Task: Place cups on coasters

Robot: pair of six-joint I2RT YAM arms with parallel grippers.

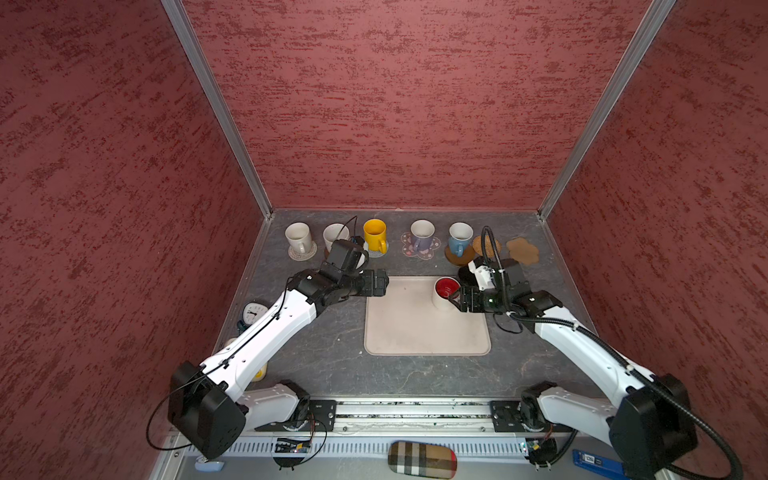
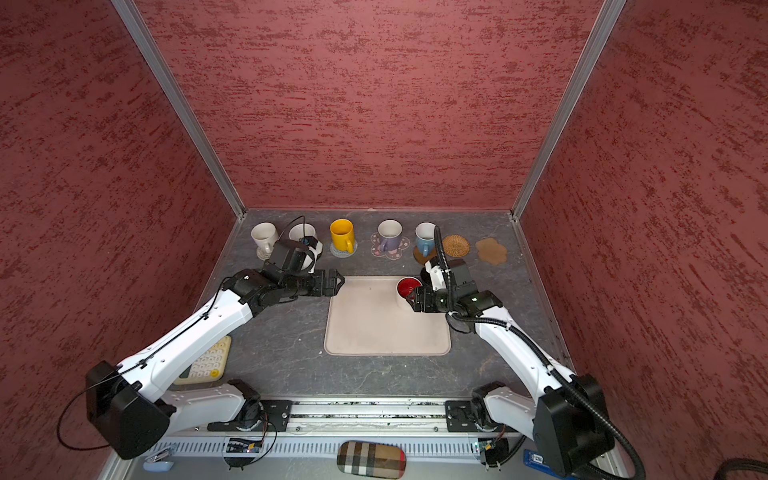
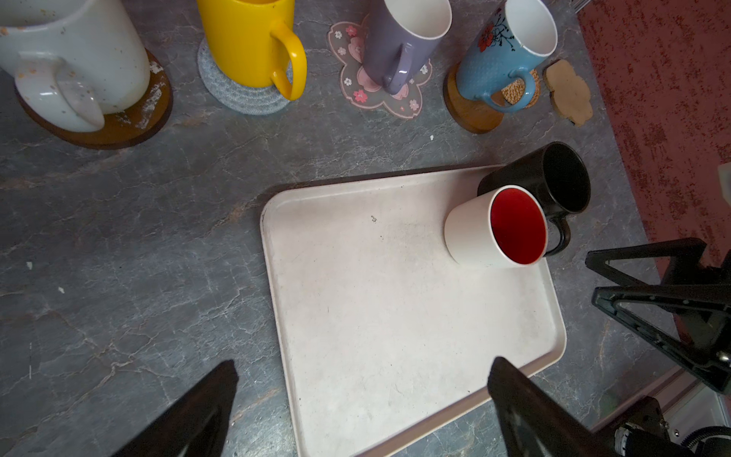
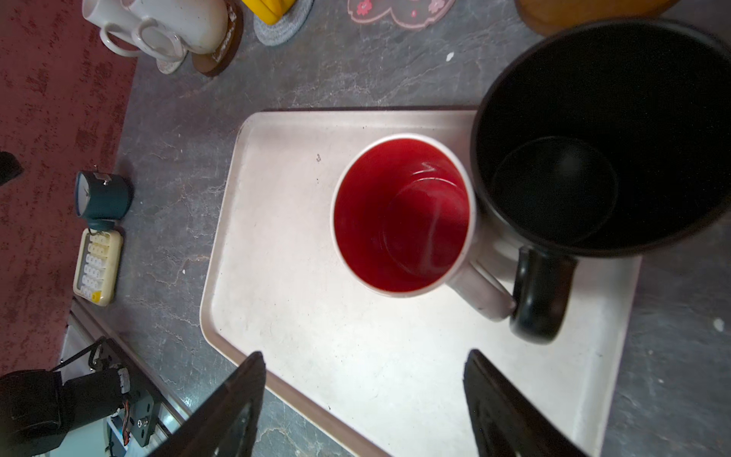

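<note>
A white cup with a red inside (image 4: pixel 402 217) stands on the tray, its handle touching the handle of a black cup (image 4: pixel 552 293) at the tray's back right corner. Over the tray, my right gripper has its fingers apart with nothing between them, in front of the white cup. My left gripper is open and empty above the tray's left side. Along the back, white, yellow (image 3: pixel 247 45), purple (image 3: pixel 399 49) and blue (image 3: pixel 502 57) cups stand on coasters. A woven coaster (image 2: pixel 456 245) and a flower-shaped coaster (image 2: pixel 491 251) are bare.
The pale tray (image 3: pixel 358 304) is empty on its left and front. At the left side stand a small clock (image 4: pixel 102 195) and a calculator-like keypad (image 4: pixel 97 266). Grey tabletop (image 1: pixel 320 360) is clear in front of the tray.
</note>
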